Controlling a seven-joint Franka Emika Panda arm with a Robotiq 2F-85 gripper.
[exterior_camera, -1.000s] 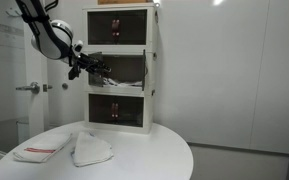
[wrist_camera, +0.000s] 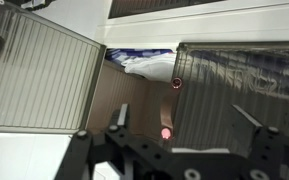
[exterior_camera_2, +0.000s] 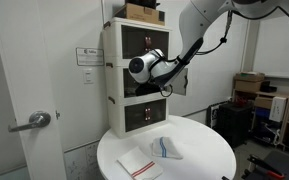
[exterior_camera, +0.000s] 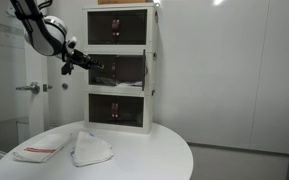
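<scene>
A white cabinet point(exterior_camera: 150, 95) with three stacked compartments and dark-paned doors stands at the back of a round table. In the middle compartment, the left door point(wrist_camera: 46, 78) is swung outward in the wrist view. The right door point(wrist_camera: 239, 85), with a round knob point(wrist_camera: 177, 83), spans the right side of that view; how far it stands open is hard to tell. White and blue cloth point(wrist_camera: 149, 62) shows inside through the gap between the doors. My gripper is open in front of this compartment, nothing visible between its fingers.
Folded white cloths with coloured stripes point(exterior_camera_2: 141, 163) lie apart on the white table point(exterior_camera: 164, 160). Brown boxes point(exterior_camera_2: 139, 13) sit on top of the cabinet. The table's right side is clear.
My gripper has moved slightly up and left in the exterior view, away from the middle compartment's centre. Less of the white cloth inside shows now. The cloths on the table have not moved.
</scene>
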